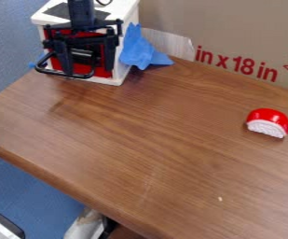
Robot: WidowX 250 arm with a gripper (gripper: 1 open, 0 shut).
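My black gripper [77, 54] hangs at the top left, in front of a white container [124, 14] with a red front. The gripper covers much of that red part, and whether its fingers are open or shut is hard to make out. A blue cloth [144, 54] lies against the container's right side. A red brush-like object with a white underside [267, 121] rests on the wooden table [133, 149] at the right.
A cardboard panel [233, 37] with red lettering stands along the back. The middle and front of the table are clear. Its left edge borders a blue mat [21, 187].
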